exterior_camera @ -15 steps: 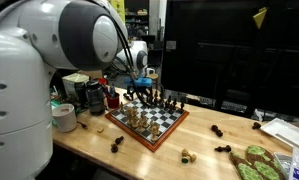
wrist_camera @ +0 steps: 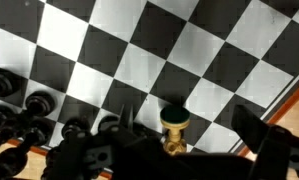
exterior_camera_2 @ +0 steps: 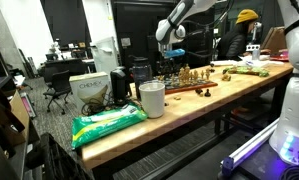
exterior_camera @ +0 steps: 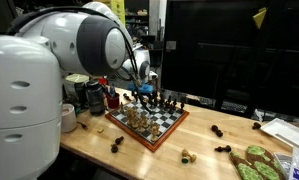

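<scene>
A chessboard [exterior_camera: 169, 119] lies on the wooden table, with gold chess pieces [exterior_camera: 139, 122] on its near side and dark pieces [exterior_camera: 171, 101] at its far side. My gripper hangs over the board in the wrist view, its dark fingers wide apart and open. Low in the gap between them shows a gold piece [wrist_camera: 175, 138] with a dark green round end, not visibly gripped. Several black pieces [wrist_camera: 39, 105] crowd the lower left there. In the second exterior view the gripper [exterior_camera_2: 176, 66] hangs above the pieces; small scale hides its fingertips.
Loose pieces [exterior_camera: 187, 156] lie off the board on the table. A white mug [exterior_camera_2: 152, 99] and a green packet [exterior_camera_2: 109, 124] stand near one table end. A green patterned board [exterior_camera: 251, 163] and a white tray [exterior_camera: 286, 131] lie at the right.
In exterior view 1 my wrist and gripper have come slightly down and to the right over the board. The board and pieces look unmoved.
</scene>
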